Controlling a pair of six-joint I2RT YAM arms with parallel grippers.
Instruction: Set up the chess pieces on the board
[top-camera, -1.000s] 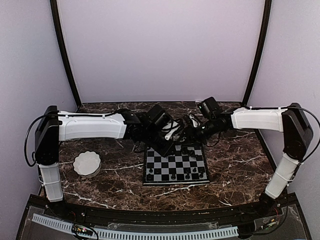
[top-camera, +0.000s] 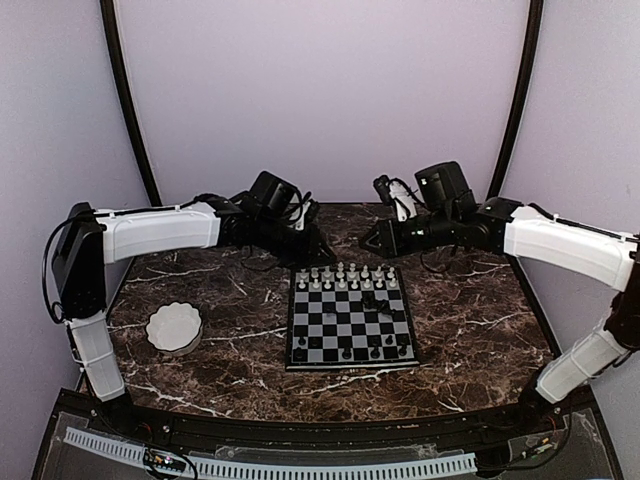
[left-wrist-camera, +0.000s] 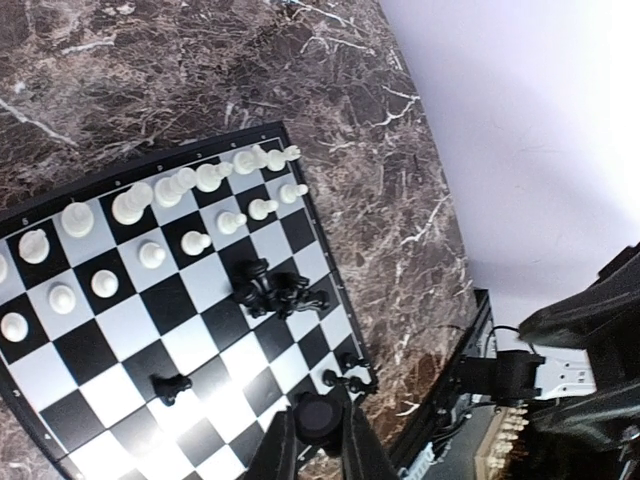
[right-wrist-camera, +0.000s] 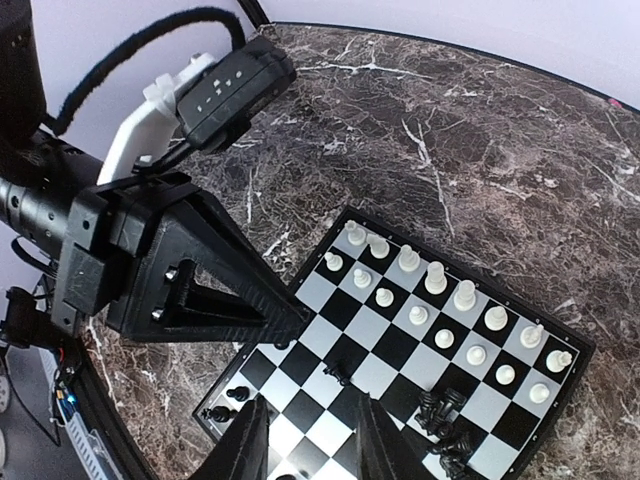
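The chessboard (top-camera: 350, 330) lies mid-table, white pieces (top-camera: 340, 280) in two rows along its back. A cluster of black pieces (left-wrist-camera: 275, 290) lies on its right part; a lone black piece (right-wrist-camera: 338, 372) stands near the centre, others along the front. My left gripper is shut on a black piece (left-wrist-camera: 318, 420), held over the board. My right gripper is raised above the board's back right, apart from the left one, its fingers parted with nothing visible between them.
A white bowl (top-camera: 174, 328) stands on the table left of the board. The marble table (top-camera: 470, 350) is clear right of the board. Walls enclose both sides and the back.
Both arms have risen and moved apart: the left up and toward the left, the right up and toward the right, uncovering more of the board and its white rows.
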